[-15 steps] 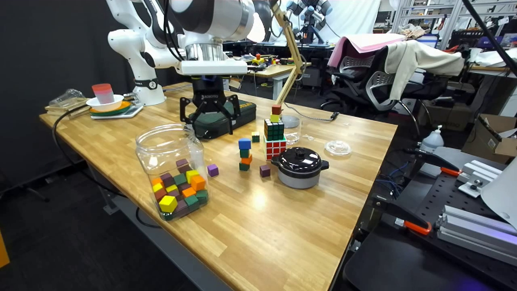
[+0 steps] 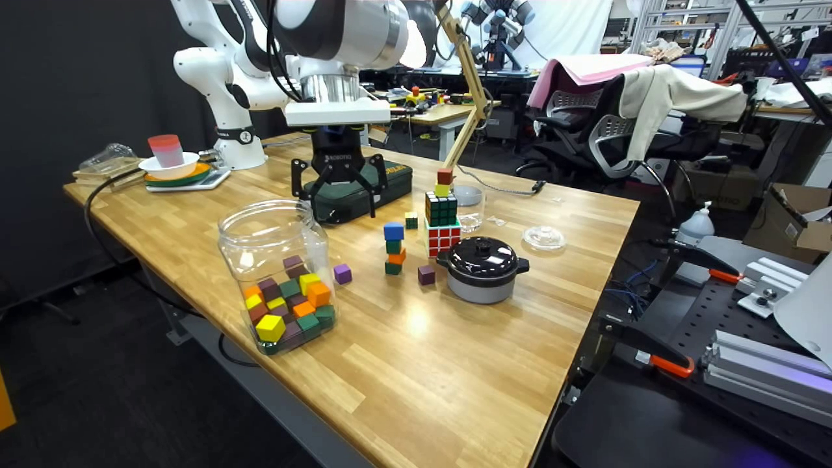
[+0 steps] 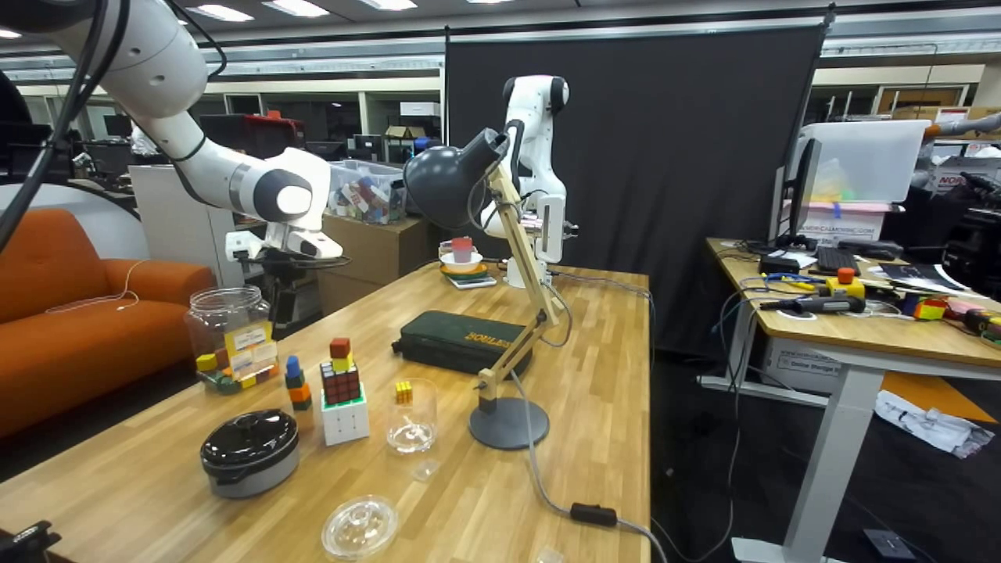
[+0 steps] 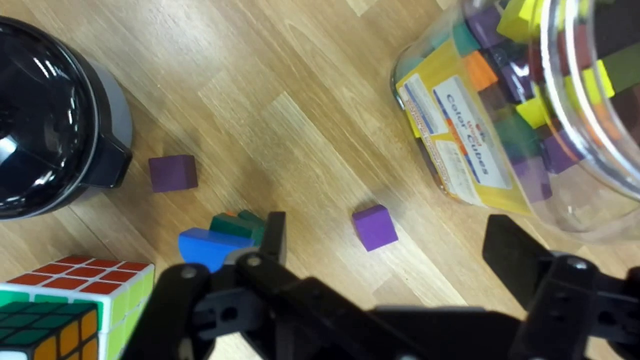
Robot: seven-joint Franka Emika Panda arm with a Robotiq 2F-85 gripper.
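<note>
My gripper is open, hanging above the table with nothing between its fingers. In the wrist view a bright purple cube (image 4: 375,228) lies on the wood below, seen in the gap between the fingers. A darker purple cube (image 4: 172,173) rests beside the pot. The clear jar (image 2: 274,269), partly filled with coloured cubes, stands near the table's left edge. A small stack (image 2: 394,248) has a blue block on top, with green and orange ones below; in the wrist view the left finger partly covers it.
A lidded black-and-grey pot (image 2: 481,269) stands right of the stack. Behind it, two Rubik's cubes (image 2: 442,226) are piled up with small blocks on top. A dark green case (image 2: 359,195) lies farther back, and a desk lamp (image 3: 509,422) stands nearby. The table's front is clear.
My gripper has shifted very slightly to the right in exterior view 1, and its mount has tilted a little. The objects on the table stay where they were.
</note>
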